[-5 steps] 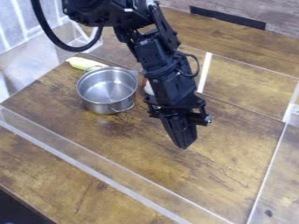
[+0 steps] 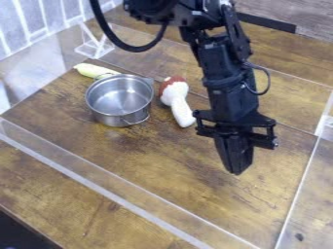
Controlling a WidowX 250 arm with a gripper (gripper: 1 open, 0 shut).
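Observation:
My black gripper (image 2: 237, 160) hangs low over the bare wooden table at the centre-right, fingers pointing down and shut, with nothing visible between them. To its left lie a white object with a round head (image 2: 174, 93) and, farther left, a steel pot (image 2: 120, 97). A pale yellow, elongated object (image 2: 96, 71) lies behind the pot.
The wooden table (image 2: 143, 195) is clear across the front and on the right. Pale transparent edges or strips run along its left and right sides. The arm covers part of the back middle.
The arm has moved to the right, away from the pot, uncovering more of the white object beside it.

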